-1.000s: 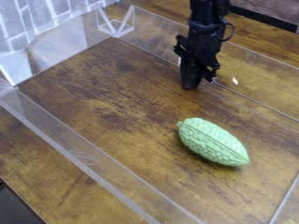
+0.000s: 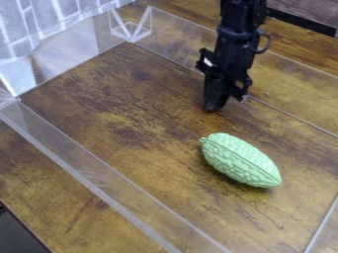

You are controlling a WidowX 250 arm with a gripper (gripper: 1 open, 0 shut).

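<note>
My black gripper [image 2: 215, 91] reaches down from the top centre to the wooden surface, near the back of the clear-walled enclosure. Its fingers are dark and small in the view, so whether they are open or shut is hard to make out. A pale green, bumpy, oblong object like a bitter melon [image 2: 240, 160] lies on the wood toward the front right, apart from the gripper.
Clear walls [image 2: 86, 168] bound the wooden floor [image 2: 119, 109]. A white, patterned cloth or curtain [image 2: 40, 30] is at the top left. The left and middle of the floor are bare.
The gripper and arm have shifted very slightly to the right. The green object has not moved.
</note>
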